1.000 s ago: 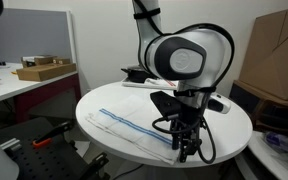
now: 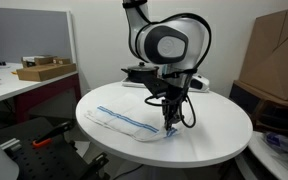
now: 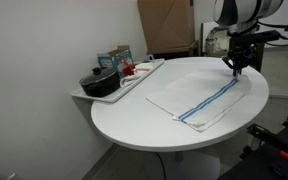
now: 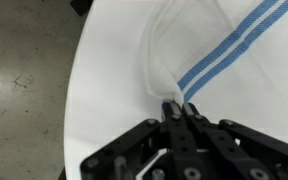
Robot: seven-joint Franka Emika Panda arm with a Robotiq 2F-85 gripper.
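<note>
A white towel [image 3: 191,97] with blue stripes lies spread on the round white table. In the wrist view its fabric [image 4: 189,50] gathers into folds running to the fingertips, with the blue stripes ending beside them. My gripper is shut on the towel's edge, pinching thin cloth. In exterior view 1 the gripper [image 2: 171,128] points down close to the tabletop, at the towel's right end. Exterior view 2 has the gripper [image 3: 236,73] at the towel's far end. The exact corner between the fingers is hidden.
Bare tabletop [image 2: 219,135] lies right of the gripper. A white tray [image 3: 134,82] with a black pot [image 3: 99,79] stands at the table's edge in exterior view 2. The table edge and floor [image 4: 24,80] are near the gripper's left in the wrist view.
In exterior view 1 the gripper has moved back and slightly left, away from the table's near edge. The towel's near right corner has shifted back with it.
</note>
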